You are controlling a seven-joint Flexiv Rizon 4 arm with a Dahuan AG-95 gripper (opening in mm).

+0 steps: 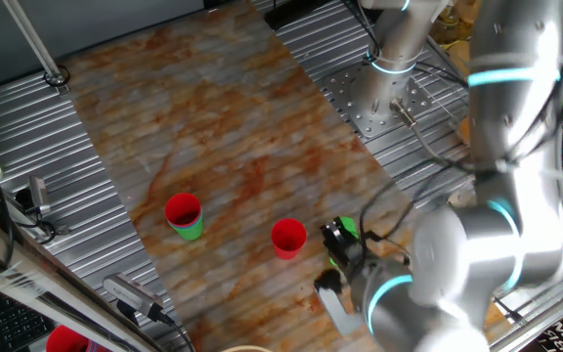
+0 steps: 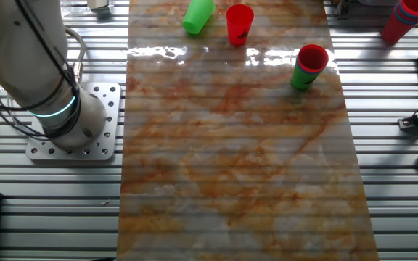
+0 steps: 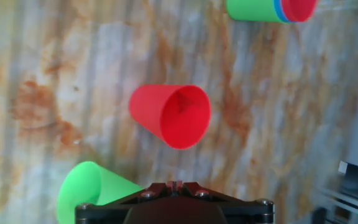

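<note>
A single red cup stands on the marbled board, mouth up; the wrist view shows the same red cup ahead of my gripper. Close to it is a green cup, partly covered by my arm in exterior view 1 and partly by the gripper in the wrist view. Farther off stands a nested stack of cups, red inside, with a blue rim and green outside. My gripper hangs above the board beside the red cup, on the green cup's side. Its fingers meet, with nothing visible between them.
More stacked red cups stand off the board, on the slatted metal table. A small device on a bracket sits by the board's edge. Much of the marbled board is bare.
</note>
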